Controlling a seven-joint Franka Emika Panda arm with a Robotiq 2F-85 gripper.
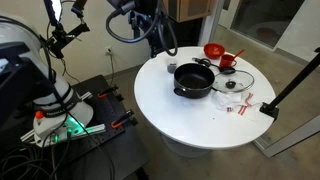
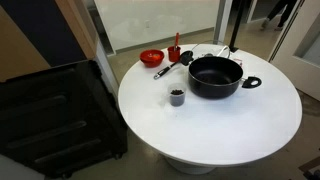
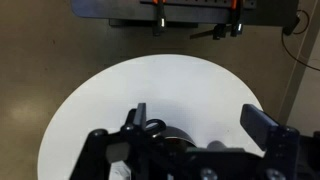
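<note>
My gripper hangs high above the white table, its two fingers wide apart with nothing between them. Below it, in the wrist view, a black pot (image 3: 172, 136) is partly covered by the gripper's body. The same deep pot (image 2: 215, 77) sits uncovered on the table in exterior view 2. A glass lid (image 1: 233, 82) lies beside it. A small clear cup with dark contents (image 2: 177, 95) stands apart from the pot, near the middle of the table.
On the round white table (image 2: 215, 135), a red bowl (image 2: 152, 57), a red cup (image 2: 174, 50) and a black ladle (image 2: 174, 67) lie toward the back. The front of the table is clear. Below my arm runs a dark bench (image 1: 120, 150).
</note>
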